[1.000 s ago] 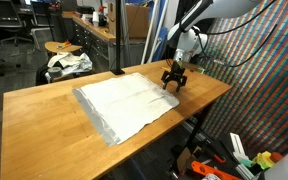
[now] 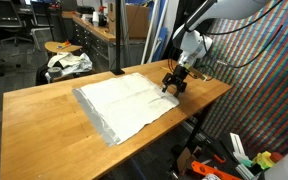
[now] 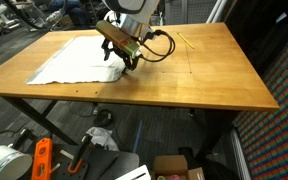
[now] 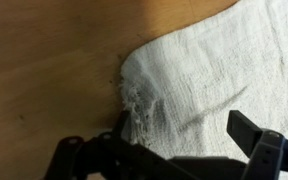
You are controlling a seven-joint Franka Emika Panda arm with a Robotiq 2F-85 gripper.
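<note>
A white cloth [image 2: 129, 103] lies spread on the wooden table, with a grey patch along its near left edge. Over its right end, by a corner, hovers my gripper [image 2: 170, 84]. In the wrist view the cloth's rounded corner [image 4: 169, 80] reaches up between the two dark fingers, one at the lower left and one at the lower right. The gripper is open, its fingers well apart, and it grips nothing. The left finger is close to the cloth's edge; whether it touches cannot be told. The second exterior view shows the cloth [image 3: 79, 62] partly behind the arm.
Bare wooden table [image 2: 34, 120] extends to the left of the cloth. More free tabletop [image 3: 204, 75] lies on the arm's other side, with a thin yellow stick [image 3: 186, 41] near the far edge. A cardboard box [image 3: 174, 168] sits on the floor below.
The gripper has come slightly lower and nearer the cloth's right corner, while the arm has shifted a little. The cloth appears unmoved.
</note>
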